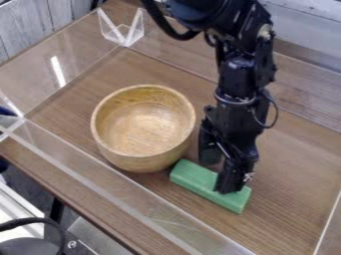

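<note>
A green rectangular block lies flat on the wooden table, just to the lower right of a tan wooden bowl. The black gripper reaches down over the block's right half, its tips low at the block or just above it. Whether the fingers touch or grasp the block, and how far they stand apart, is unclear against the dark arm.
The bowl stands left of the arm and is empty. Clear plastic panels edge the wooden table at the left and right. Bare wood lies to the right and behind the bowl.
</note>
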